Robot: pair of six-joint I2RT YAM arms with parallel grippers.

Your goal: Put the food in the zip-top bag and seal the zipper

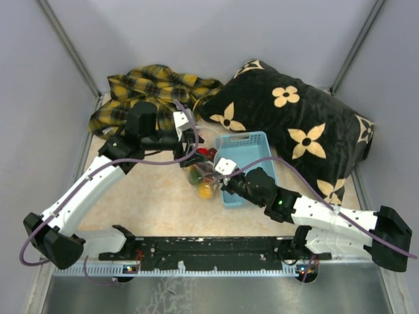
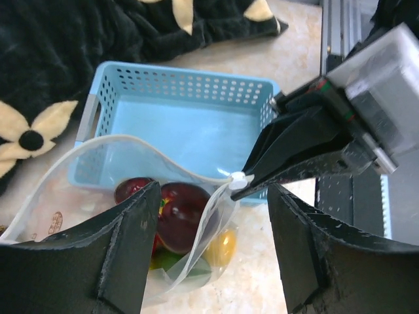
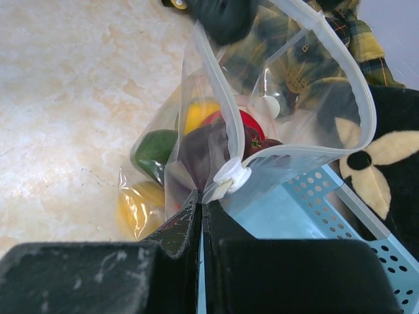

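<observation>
The clear zip top bag (image 3: 175,196) stands with its mouth wide open. Inside it lie a green food piece (image 3: 155,150), a yellow one (image 3: 141,206), a red one (image 3: 247,123) and a dark red one (image 2: 180,222). My right gripper is shut on the bag's thin edge at one end of the zipper, just by the white slider (image 3: 232,175). Over the bag, my left gripper is open, its fingers (image 2: 134,229) spread wide. In the left wrist view the rim and slider appear between them; contact cannot be told.
An empty blue basket (image 1: 252,154) stands right beside the bag. Behind lie a dark flowered pillow (image 1: 281,108) and a yellow plaid cloth (image 1: 154,88). The tabletop (image 1: 144,203) at the front left is clear.
</observation>
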